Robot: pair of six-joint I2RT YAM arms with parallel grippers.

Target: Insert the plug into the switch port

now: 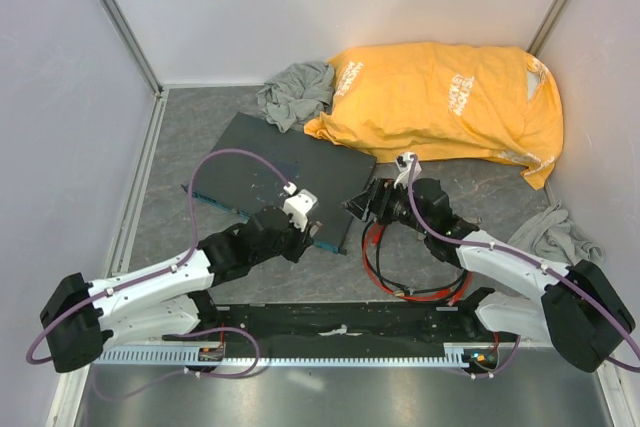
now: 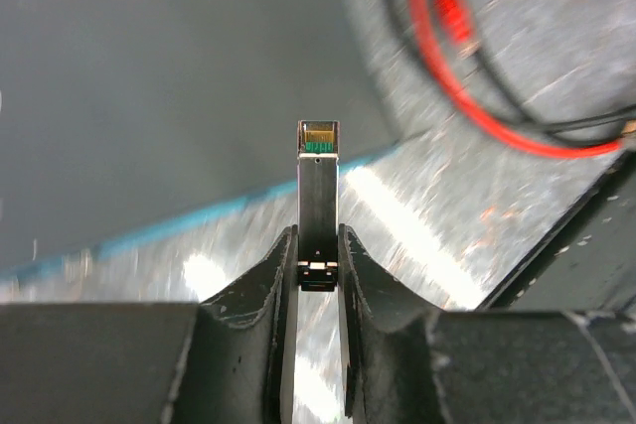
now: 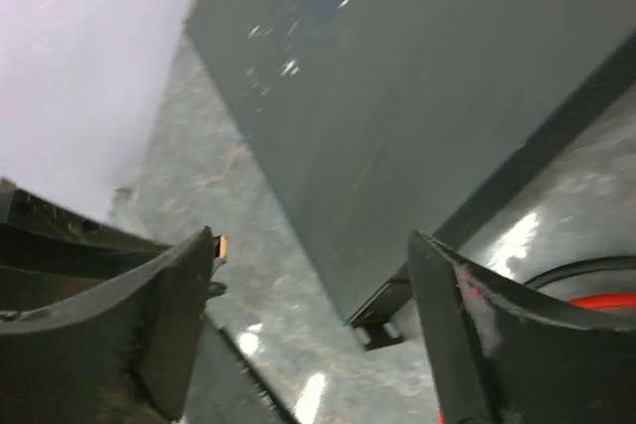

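In the left wrist view, a slim metal plug (image 2: 318,196) points away from me, gold and green contacts at its far end. My left gripper is shut on its near end. The dark flat switch (image 1: 290,162) lies tilted across the table, a blue strip along its front edge; its port openings cannot be made out. In the right wrist view, my right gripper stands open, nothing between its fingers, with the switch beyond. A gold bit of the plug (image 3: 222,245) shows beside its left finger, and the left gripper is partly hidden there.
Red and black cables (image 1: 375,272) lie coiled right of the switch, below the right gripper. A yellow cloth (image 1: 430,97) and a grey cloth (image 1: 297,95) lie at the back, another grey cloth (image 1: 557,237) at the right. Bare table shows at the front left.
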